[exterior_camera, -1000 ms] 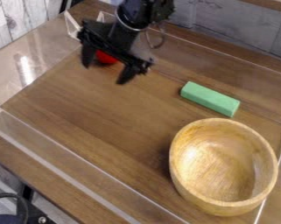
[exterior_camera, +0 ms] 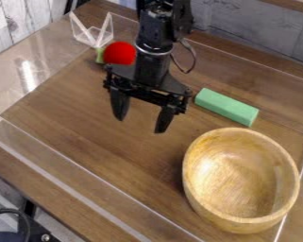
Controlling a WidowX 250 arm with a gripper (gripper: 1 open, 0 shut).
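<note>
My black gripper [exterior_camera: 143, 112] hangs over the middle of the wooden table, its two fingers spread apart and pointing down, with nothing visible between them. A red round object [exterior_camera: 120, 53] sits behind the arm at the back left, partly hidden by it. A green block [exterior_camera: 227, 107] lies to the right of the gripper. A large wooden bowl [exterior_camera: 240, 194] stands at the front right.
A white wire-like item [exterior_camera: 93, 30] stands at the back left beside the red object. A grey wall bounds the back. The left and front middle of the table [exterior_camera: 97, 165] are bare.
The gripper has moved forward and to the right, away from the red object toward the middle of the table. The green block and bowl have not moved.
</note>
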